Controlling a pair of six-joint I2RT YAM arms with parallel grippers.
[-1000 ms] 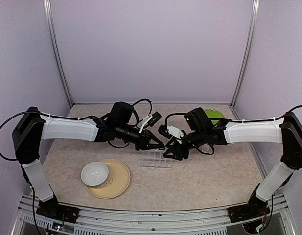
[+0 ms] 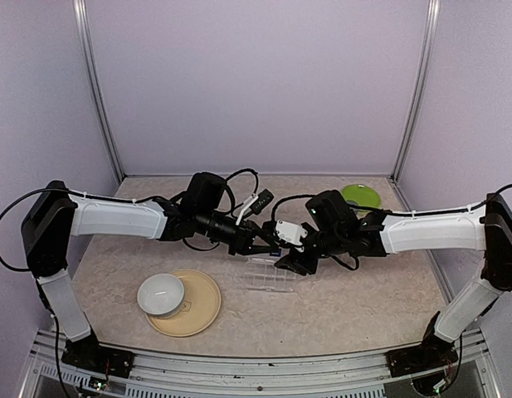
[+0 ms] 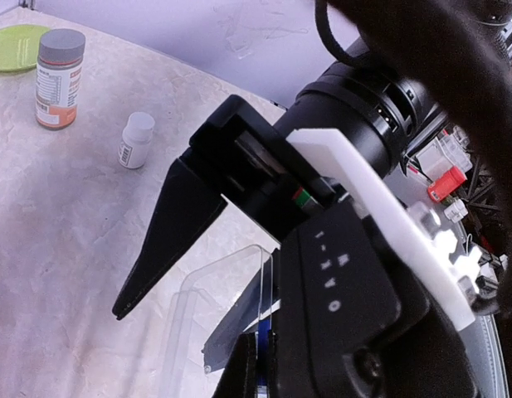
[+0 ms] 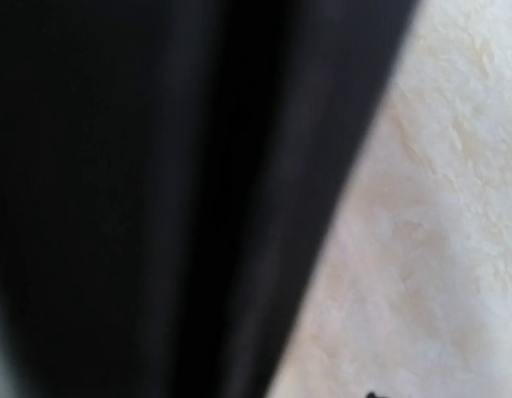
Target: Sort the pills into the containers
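A clear compartment organizer (image 2: 268, 280) sits at the table's middle under both grippers, its lid edge also showing in the left wrist view (image 3: 189, 298). My left gripper (image 2: 268, 249) is shut at the organizer's upper edge, with a small blue piece at its fingertips. My right gripper (image 2: 293, 265) is low over the organizer's right side; its finger (image 3: 156, 249) hangs beside the clear plastic, and its opening is hard to judge. Behind stand a grey-capped bottle (image 3: 58, 99) and a small white bottle (image 3: 135, 145). I cannot make out loose pills.
A white bowl (image 2: 160, 292) sits on a tan plate (image 2: 197, 323) at front left. A green plate (image 2: 362, 193) lies at back right. The front right of the table is clear.
My right gripper's fingertips have barely shifted. The organizer appears nudged slightly to the right. My left arm is almost unchanged.
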